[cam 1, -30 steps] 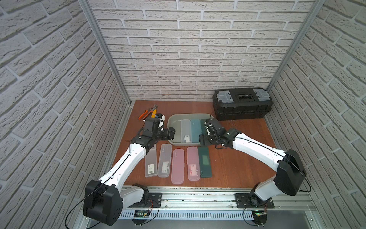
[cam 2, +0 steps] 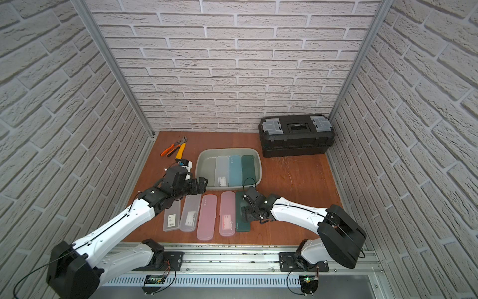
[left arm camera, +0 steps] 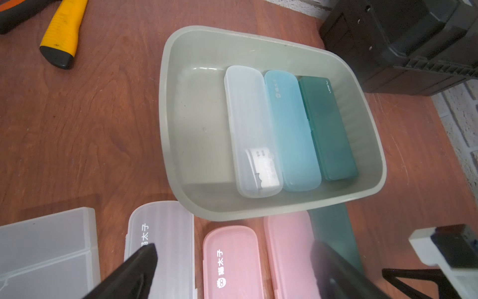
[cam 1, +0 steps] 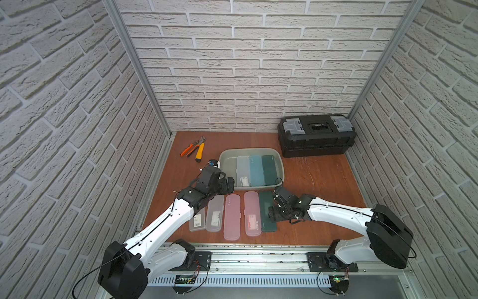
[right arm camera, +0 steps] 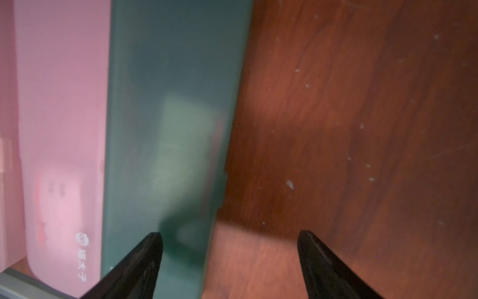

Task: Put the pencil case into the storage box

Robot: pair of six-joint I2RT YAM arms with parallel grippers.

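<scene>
In the left wrist view the pale grey-green storage box (left arm camera: 174, 129) holds a clear case (left arm camera: 251, 119), a blue case (left arm camera: 293, 134) and a dark green case (left arm camera: 328, 129); its left part is bare. In front of it lie, from the left, two clear cases, two pink cases (cam 1: 232, 216) (cam 1: 252, 209), and another dark green case (cam 1: 267, 224). My right gripper is open low over this green case; one finger overlaps the case's near part, the other is over bare wood to its right. My left gripper (cam 1: 227, 186) is open, empty, at the box's near-left edge.
A black toolbox (cam 1: 317, 137) stands at the back right. Orange-handled pliers (cam 1: 188, 148) and a yellow-handled tool (cam 1: 200, 152) lie at the back left. Bare wood (cam 1: 323, 179) is free to the right of the box.
My right gripper has come down and toward the front, from over the box's near-right side to the front green case. My left gripper has shifted forward and slightly right. The cases have not moved.
</scene>
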